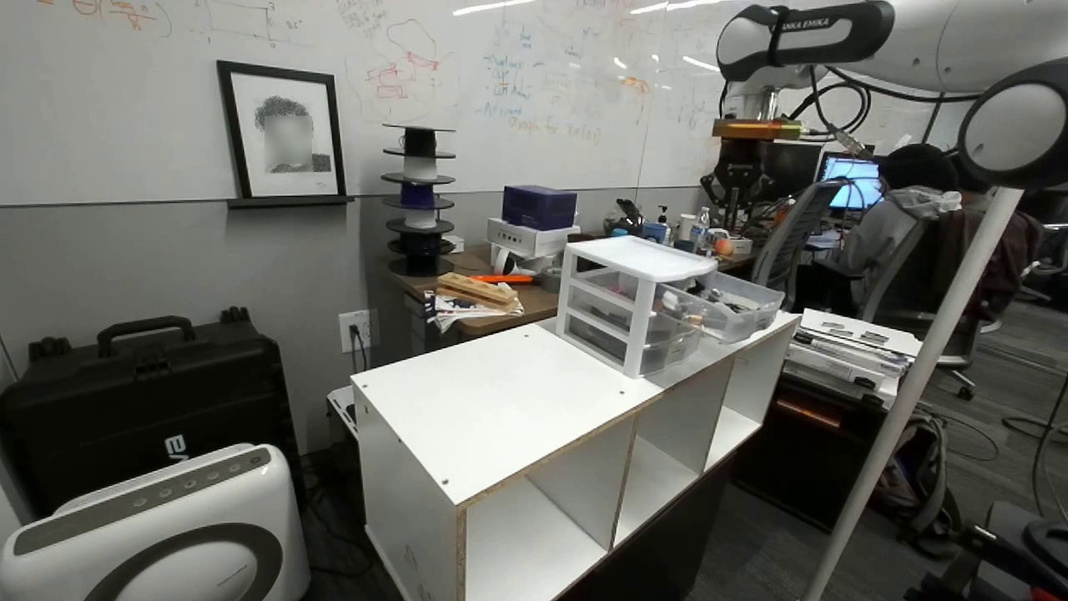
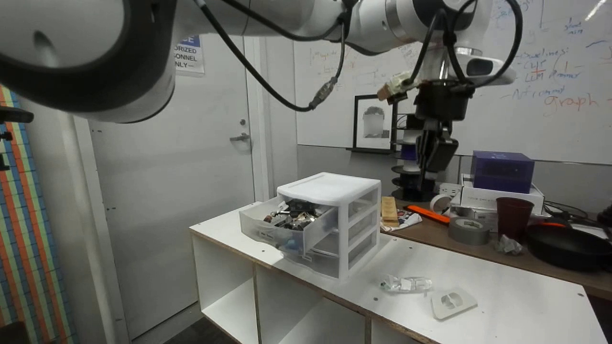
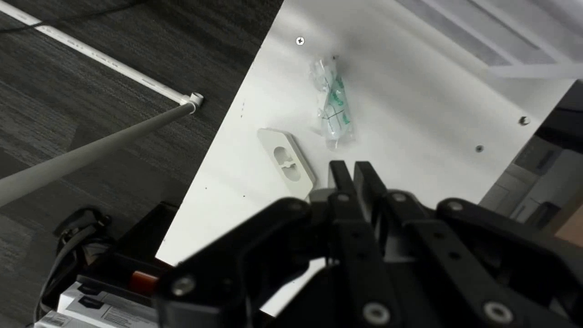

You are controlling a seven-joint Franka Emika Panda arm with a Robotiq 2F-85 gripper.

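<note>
My gripper is raised well above the white bench top, pointing down. Its two narrow fingers stand close together in the wrist view. I cannot make out any object between them. In exterior view 2 the gripper [image 2: 429, 169] hangs to the right of the drawer unit, clear of the bench; in exterior view 1 the gripper [image 1: 736, 215] appears above and behind that unit. A clear crumpled packet with green print [image 3: 336, 109] lies on the bench, beside a pale flat piece with two oval recesses [image 3: 287, 163].
The white drawer unit [image 2: 330, 186] on the bench has its top drawer [image 2: 269, 232] pulled out, full of small parts. Behind stands a cluttered desk with a tape roll [image 2: 469, 230], red cup [image 2: 511, 215] and black pan [image 2: 565, 246]. Air around the gripper looks free.
</note>
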